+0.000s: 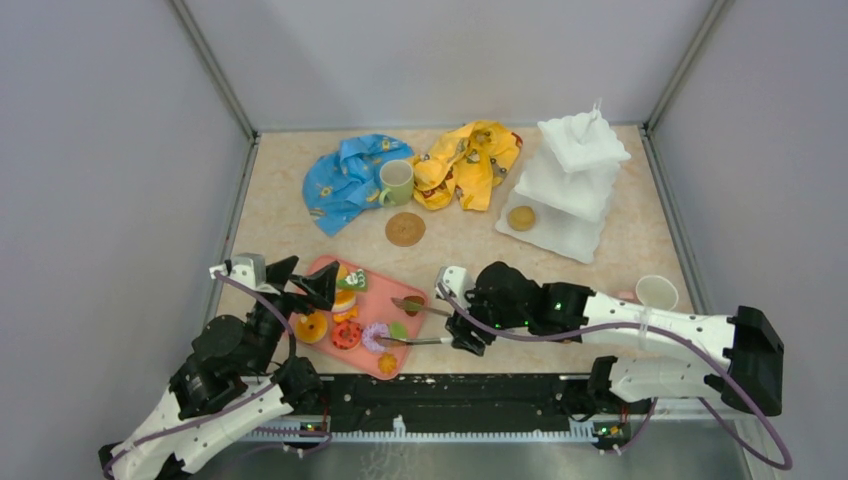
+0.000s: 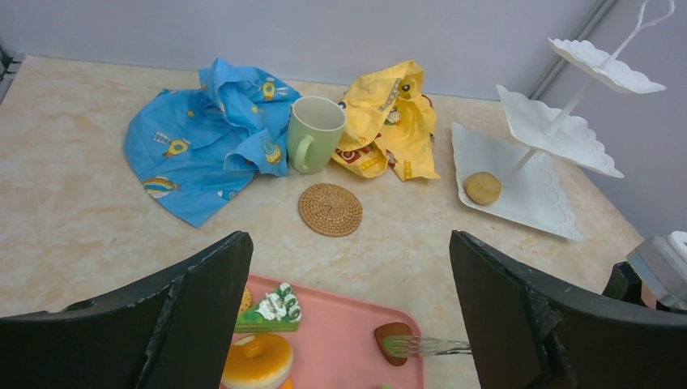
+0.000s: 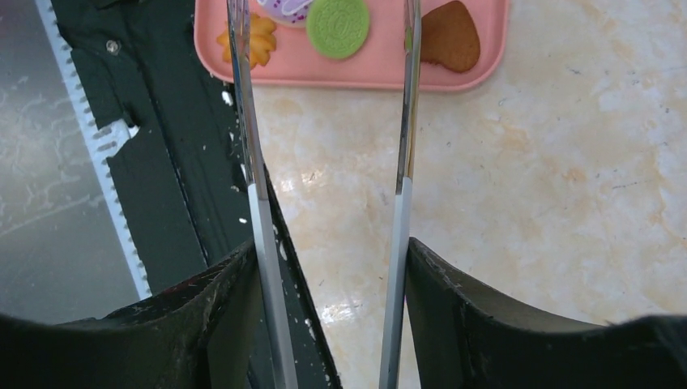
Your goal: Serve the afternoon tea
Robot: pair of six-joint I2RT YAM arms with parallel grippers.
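My right gripper is shut on the grey handles of metal tongs [image 3: 408,130], whose arms stand apart over the right part of the pink tray [image 2: 348,324]. Between those arms, in the right wrist view, lies a round green sweet [image 3: 338,27]; contact cannot be told. A brown piece [image 3: 451,39] and a purple ring [image 1: 376,336] lie beside it. Over the tray's left end, my left gripper hangs open and empty. At the back right stands a white tiered stand [image 1: 545,235] with a round golden piece [image 2: 483,188] on its lowest plate.
Blue cloth [image 1: 345,180], a green mug [image 1: 397,182] and yellow cloth [image 1: 465,165] sit at the back. A woven coaster [image 2: 330,210] lies before the mug. Near the right edge is a pink mug [image 1: 657,291], pale inside. Open tabletop lies between tray and stand.
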